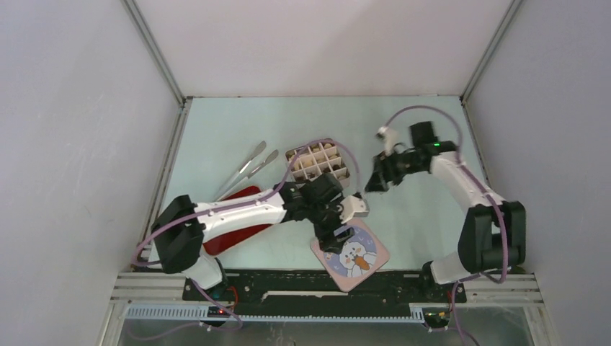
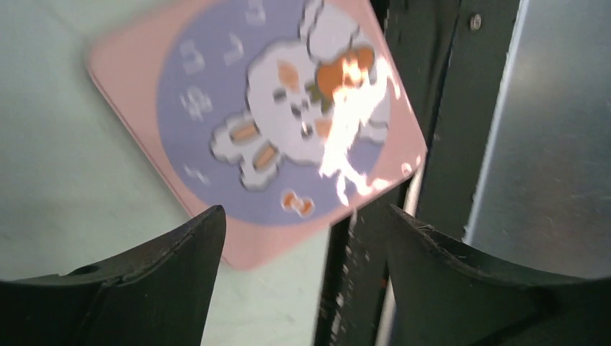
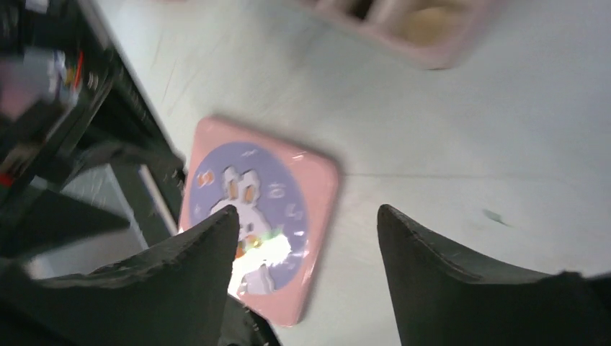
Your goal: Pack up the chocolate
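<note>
A pink square board [image 1: 371,267] with a rabbit picture lies at the front middle; my left gripper [image 1: 335,241] hangs over its upper left, open and empty in the left wrist view. A compartment box [image 1: 317,155] of small chocolate pieces stands behind, partly hidden by the left arm. My right gripper [image 1: 378,180] is right of the box, open with nothing between its fingers, and blurred.
A red tray [image 1: 234,238] lies at the left, partly under the left arm, with one pair of metal tongs [image 1: 252,158] behind it. The back and right of the table are clear.
</note>
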